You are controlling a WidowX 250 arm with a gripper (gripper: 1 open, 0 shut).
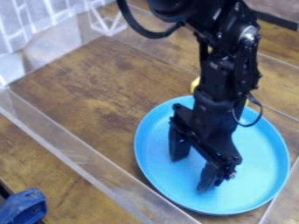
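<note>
My black gripper (197,159) is lowered over the blue plate (261,184), with its fingers down at the plate's middle and left. Whether the fingers are open or shut, and whether anything is between them, I cannot tell against the dark body. A small yellow object (194,86) is mostly hidden behind the arm.
A blue clamp (21,208) lies at the lower left corner. Clear plastic walls run along the left and front. The wooden floor (93,96) left of the plate is bare.
</note>
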